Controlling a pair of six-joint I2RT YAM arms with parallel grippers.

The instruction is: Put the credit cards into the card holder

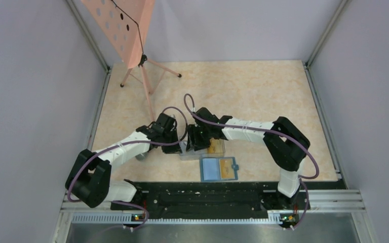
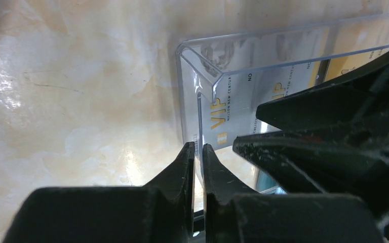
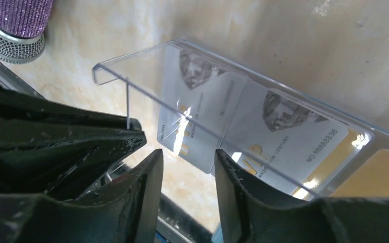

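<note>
A clear plastic tray (image 3: 354, 119) holds silver VIP cards, with one silver card (image 3: 197, 106) at its left end and another silver card (image 3: 296, 134) beside it. Gold cards (image 1: 216, 146) lie at the tray's right. My left gripper is shut on the tray's left end wall. Over the silver cards, my right gripper stands open, its fingers apart and nothing held between them. A flat blue holder (image 1: 218, 180) lies in front of the tray, showing a pale blue side and a gold side.
A purple glittery microphone (image 3: 21, 23) lies left of the tray, close to the left arm. Both grippers are near each other over the tray. A pink stand (image 1: 147, 83) rises at the back left; the right and back of the table are clear.
</note>
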